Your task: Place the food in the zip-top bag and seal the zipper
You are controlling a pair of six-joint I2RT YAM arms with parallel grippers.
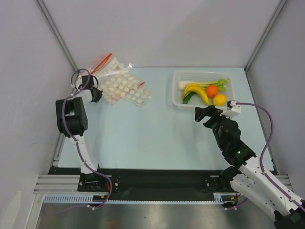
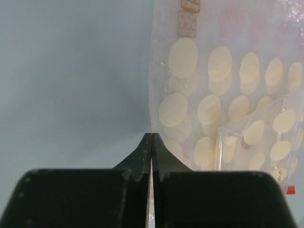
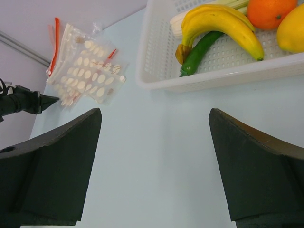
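Observation:
A clear zip bag with cream dots [image 1: 125, 85] lies flat at the back left, its red-orange strip [image 1: 102, 63] near the back wall. My left gripper is shut with its tips at the bag's side edge [image 2: 151, 90]; whether any film is pinched between them cannot be made out. A white basket [image 1: 176, 98] at the back right holds bananas [image 1: 197, 89], an orange [image 1: 211, 90], a yellow fruit [image 1: 219, 99], a celery-like stalk [image 1: 222, 84] and a long green vegetable [image 3: 199, 54]. In front of it my right gripper hangs open and empty.
Bare table [image 1: 143, 138] stretches across the middle and front. Walls [image 1: 28, 86] close in on the left, back and right; the left arm is close to the left one. A small red tab [image 1: 141, 84] shows on the bag's right part.

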